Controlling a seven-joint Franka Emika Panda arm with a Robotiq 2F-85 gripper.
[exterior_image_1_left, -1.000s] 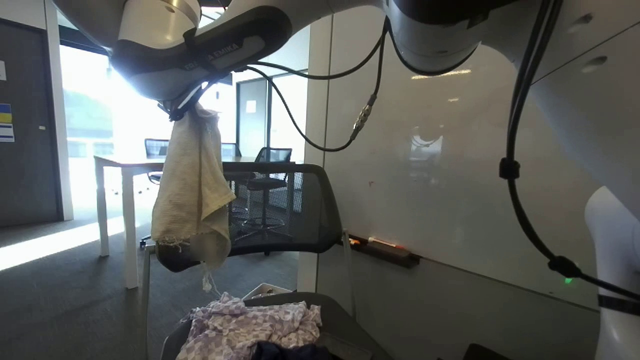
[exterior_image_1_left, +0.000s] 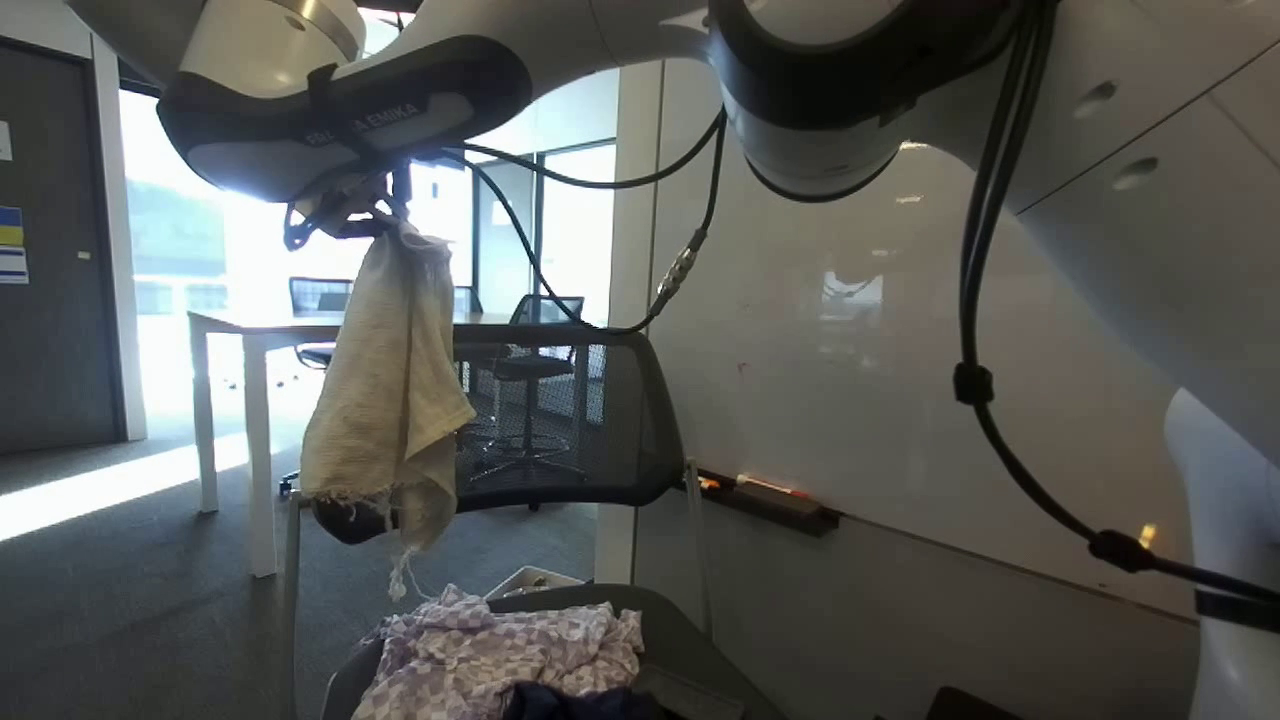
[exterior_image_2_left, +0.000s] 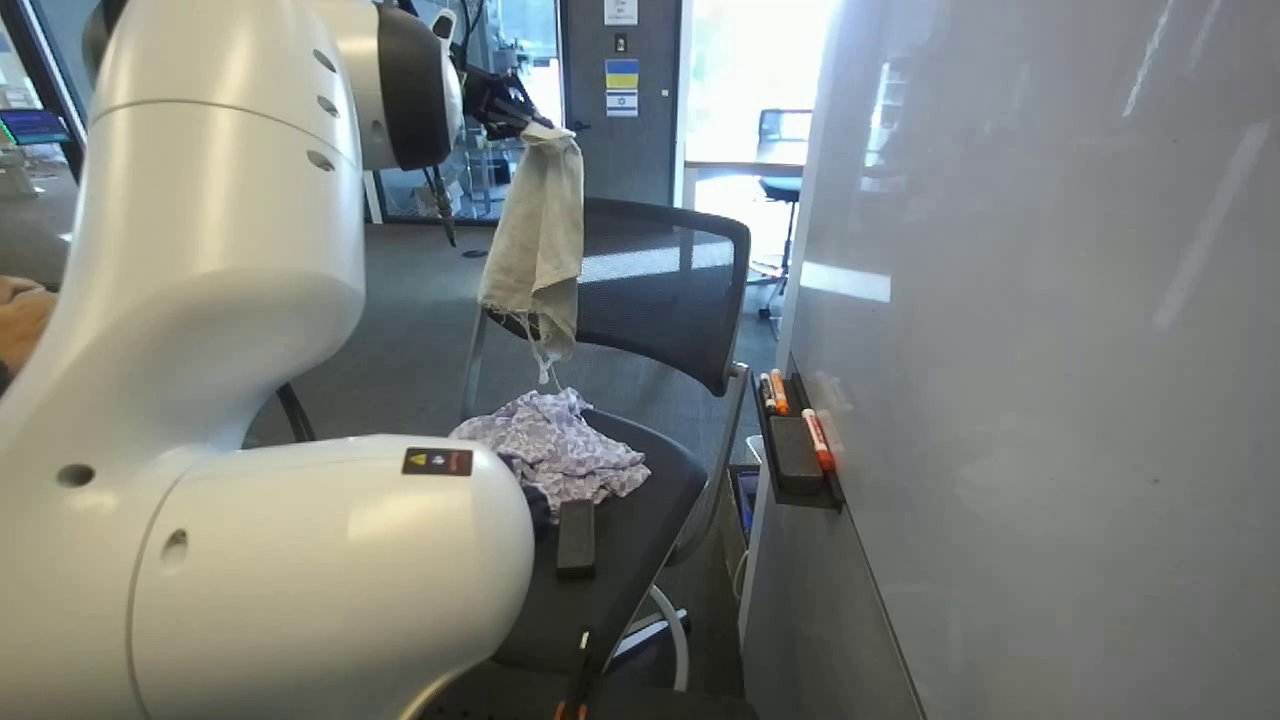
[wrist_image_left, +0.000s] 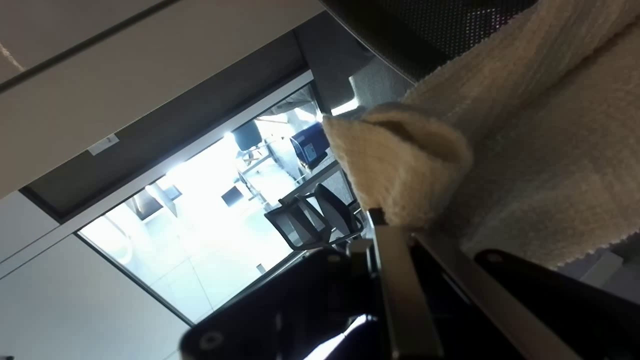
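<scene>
A cream cloth (exterior_image_1_left: 378, 360) with a frayed lower edge hangs in front of the chair's backrest. My gripper (exterior_image_1_left: 372, 216) is shut on its top end, and the rest drapes down freely. In exterior view 2 the same cloth (exterior_image_2_left: 540, 234) dangles below the black fingers (exterior_image_2_left: 510, 110), its loose threads just above a patterned cloth (exterior_image_2_left: 558, 444). From the wrist, the gripper pinches a folded bit of the cream cloth (wrist_image_left: 402, 162), while the larger part spreads to the right. The patterned cloth (exterior_image_1_left: 504, 654) lies crumpled on the chair seat.
The mesh chair back (exterior_image_2_left: 666, 270) rises behind the hanging cloth. A black eraser (exterior_image_2_left: 576, 538) lies on the seat. To the right stands a whiteboard (exterior_image_2_left: 1056, 300) with a tray (exterior_image_2_left: 798, 462) of markers. A white table (exterior_image_1_left: 270, 324) is farther back.
The arm's wrist has shifted left and tilted in exterior view 1. The cream cloth stays in the gripper, nearly in place, its lower tip hanging slightly lower.
</scene>
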